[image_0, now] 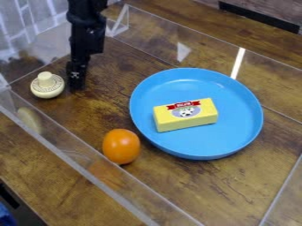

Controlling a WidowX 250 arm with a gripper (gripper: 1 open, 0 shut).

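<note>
My black gripper (76, 74) hangs low at the upper left, its fingers just behind and right of a pale mushroom (48, 86), apart from it; nothing shows between them, and its opening is hard to make out. A yellow box (184, 115) with a red label lies on a blue plate (236, 132) at the right. An orange tomato-like object (120, 146) sits on the wooden table at the lower middle.
Clear walls or panels (71, 146) border the workspace on the left and front. Bare wood (118, 97) lies between the mushroom and the plate, and behind the plate.
</note>
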